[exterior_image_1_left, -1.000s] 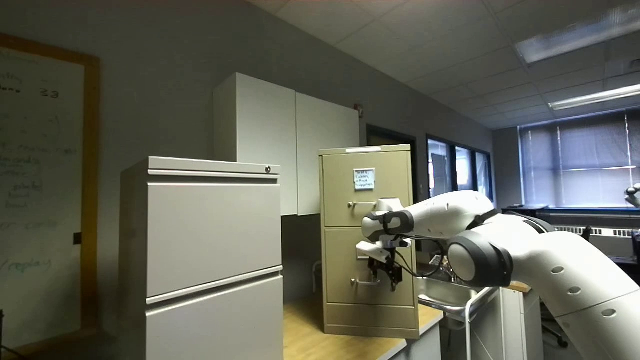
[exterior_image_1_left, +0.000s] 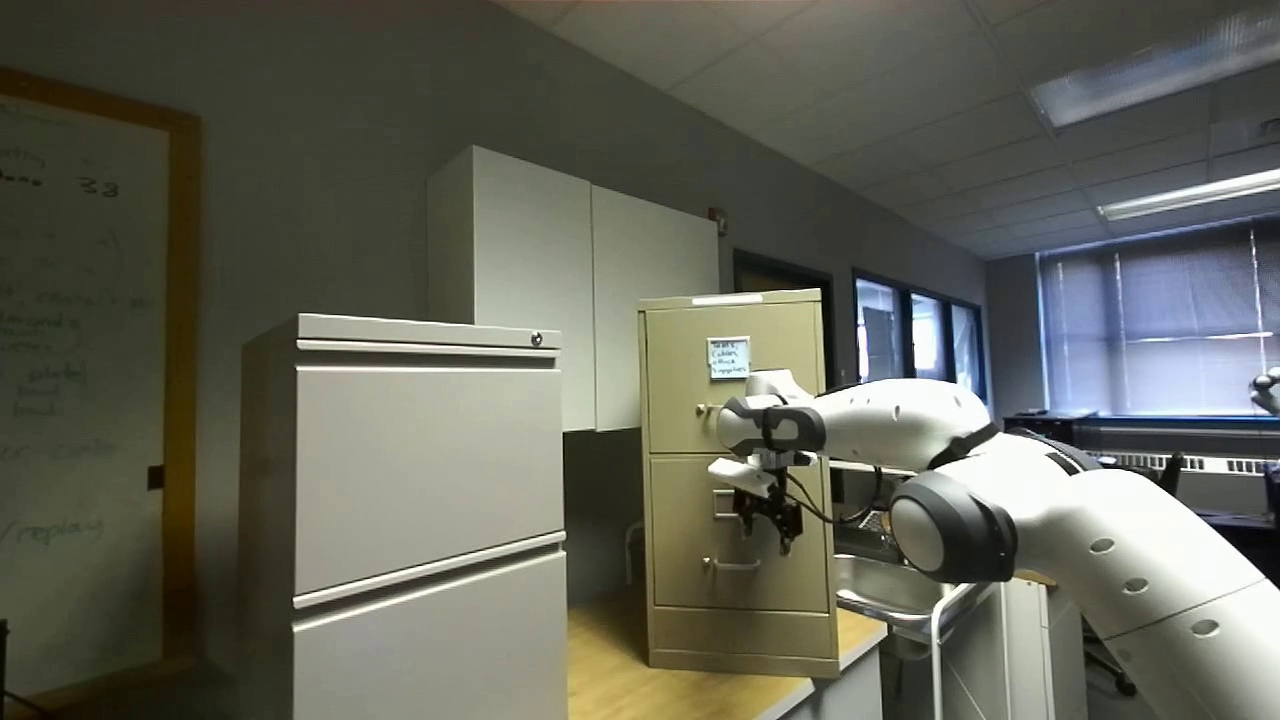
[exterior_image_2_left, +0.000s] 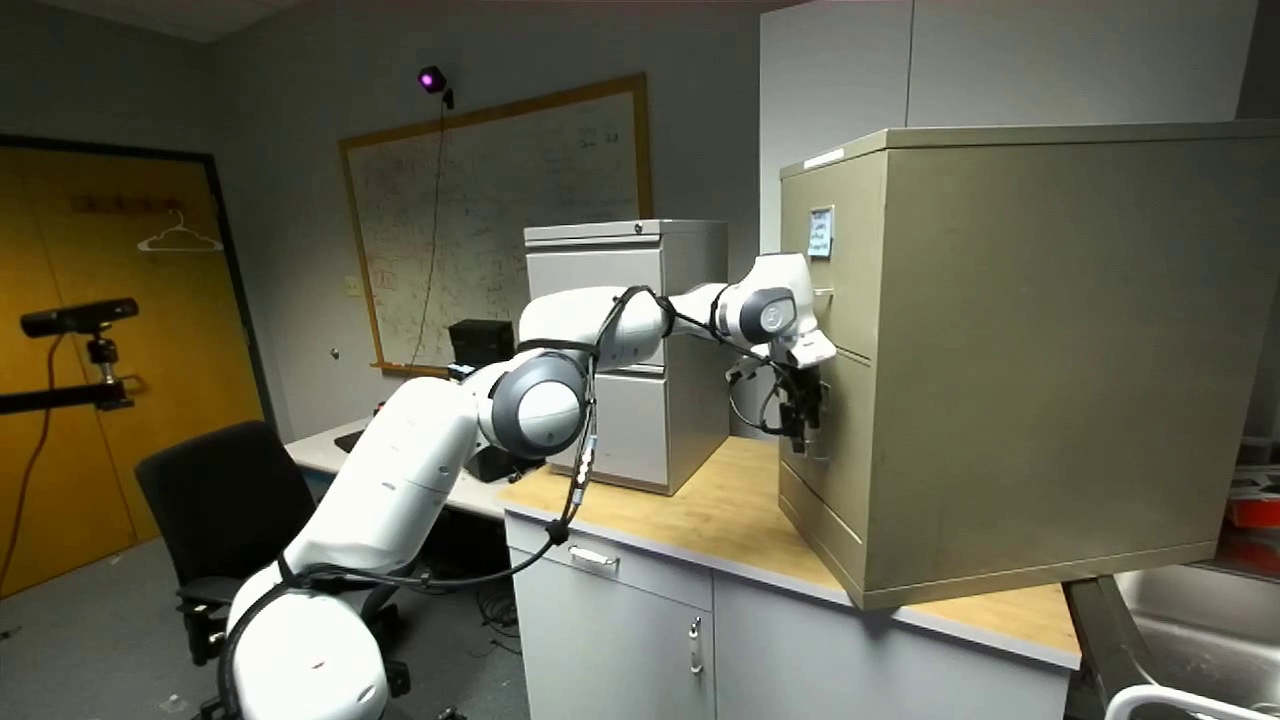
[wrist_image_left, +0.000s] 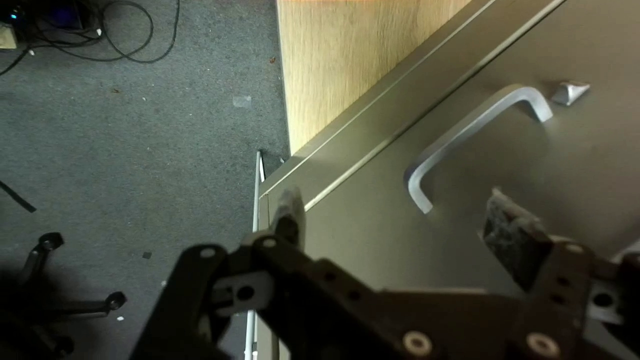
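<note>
A tan filing cabinet (exterior_image_1_left: 679, 546) stands on the wooden counter, both of its drawers closed. Its lower drawer's metal handle (wrist_image_left: 468, 129) crosses the wrist view beside a small lock knob (wrist_image_left: 570, 92). My gripper is open in front of the drawer face, its two fingers wide apart and nothing between them. The handle lies beyond the fingertips, clear of both. From the side, the gripper (exterior_image_2_left: 801, 434) hangs downward close to the cabinet front. In the other exterior view, the lower handle (exterior_image_1_left: 734, 564) shows below and left of the fingers.
A grey cabinet (exterior_image_1_left: 426, 462) stands left of the tan one, with bare wooden counter (exterior_image_2_left: 732, 504) between them. A metal sink (exterior_image_1_left: 888, 582) lies to the right. An office chair (exterior_image_2_left: 228, 510) and open floor are in front of the counter.
My gripper and wrist have risen, with a slight shift to the left, along the tan cabinet's front. The lower handle is now less covered. Both drawers look unchanged.
</note>
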